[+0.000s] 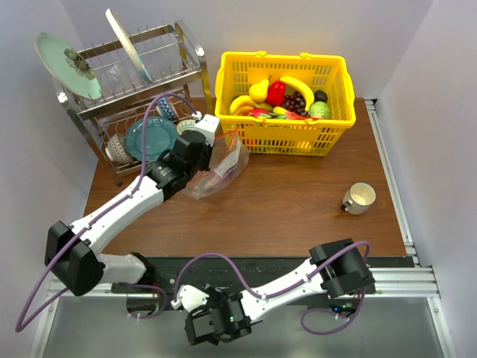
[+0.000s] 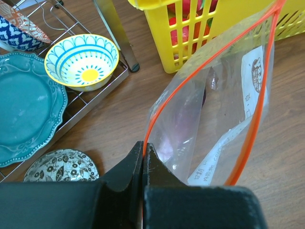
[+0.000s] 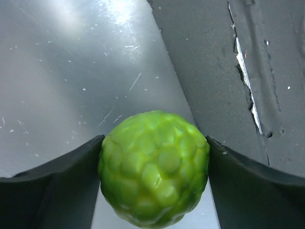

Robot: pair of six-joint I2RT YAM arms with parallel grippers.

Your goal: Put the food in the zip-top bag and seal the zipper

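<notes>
My left gripper is shut on the orange-edged rim of the clear zip top bag (image 2: 209, 129), which hangs open in front of the yellow basket (image 1: 283, 142). My right gripper is low at the front edge, below the table, with a green bumpy vegetable (image 3: 153, 167) between its fingers; whether they grip it firmly is unclear. In the top view the arm hides that vegetable. More food, including a red pepper (image 1: 276, 93) and bananas (image 1: 297, 86), sits in the basket.
A dish rack (image 1: 134, 74) with plates and bowls stands at the back left. A mug (image 1: 359, 195) sits at the right. The centre of the wooden table (image 1: 283, 209) is clear.
</notes>
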